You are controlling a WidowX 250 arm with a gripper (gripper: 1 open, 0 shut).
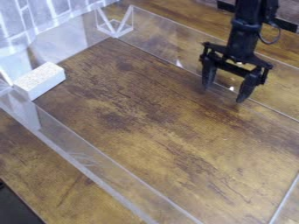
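Note:
My black gripper (223, 82) hangs over the back right part of the wooden surface, close to the clear back wall, its two fingers spread open and pointing down. I see nothing held between them. A white block (38, 80) lies at the left, far from the gripper, by the clear side wall.
Clear plastic walls (93, 162) border the wooden floor (152, 131) on the left, back and right. The middle and front of the floor are bare. A white curtain-like cloth (35, 22) shows beyond the back left.

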